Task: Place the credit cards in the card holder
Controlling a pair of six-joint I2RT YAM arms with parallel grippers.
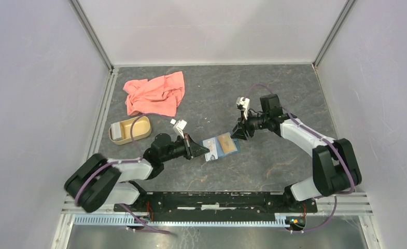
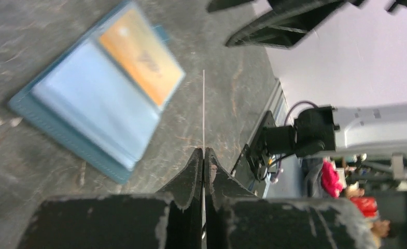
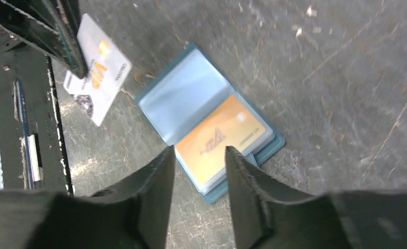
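Observation:
A white card with orange marks is held by my left gripper [image 1: 203, 150], just left of the card holder; its edge shows as a thin line in the left wrist view, rising from the left fingertips [image 2: 195, 168]. The blue card holder [image 3: 281, 142] lies opened out flat on the table, an orange card [image 3: 219, 140] in one half and a pale panel [image 2: 95, 96] on the other. My right gripper stands open above the holder's orange-card side, its fingers apart with nothing between them.
At the left, a yellow tray [image 1: 141, 127] has a white-grey item [image 1: 116, 130] inside. Behind it lies a crumpled pink cloth [image 1: 154, 94]. Clear grey table surrounds the holder, and a dark rail [image 1: 216, 199] runs along the front edge.

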